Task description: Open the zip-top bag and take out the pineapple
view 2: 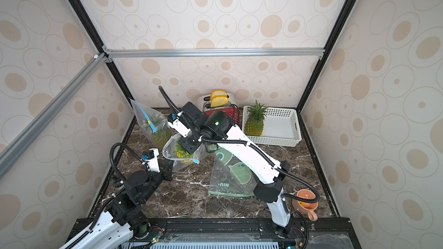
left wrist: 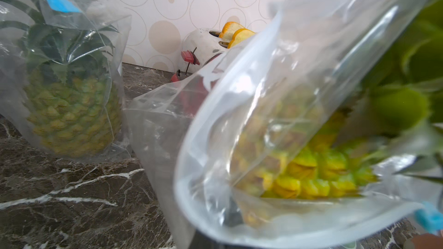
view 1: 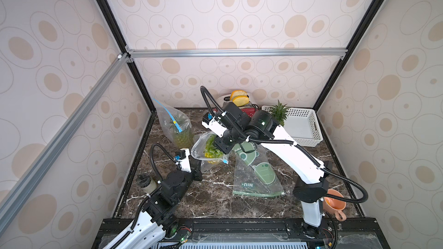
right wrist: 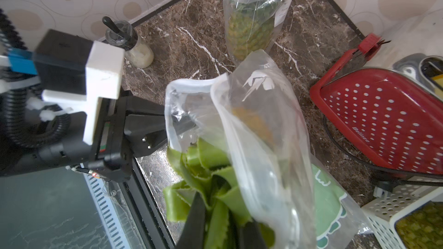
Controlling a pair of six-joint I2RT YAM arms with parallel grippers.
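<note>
A clear zip bag (left wrist: pixel 184 175) gapes wide, its pale rim forming a loop. Inside it, the pineapple (left wrist: pixel 300 177) shows yellow-green skin through the plastic. Green crown leaves (right wrist: pixel 207 154) come up through the mouth. My right gripper is shut on that crown, a dark finger on each side of the leaves. From the left, my left gripper is shut on the bag's rim, one fingertip showing through the plastic. The pineapple is tilted with the bag still around its body. In the top left view my right gripper (view 1: pixel 222 146) partly covers the bag.
Another bagged pineapple (view 1: pixel 182 136) stands at back left. A red-fronted toaster (right wrist: pixel 378 115) is at the back, beside a white basket (view 2: pixel 281 124) holding a bare pineapple (view 2: pixel 254 124). A green-printed bag (view 1: pixel 258 179) lies flat; a pink mug (view 1: pixel 333 203) sits front right.
</note>
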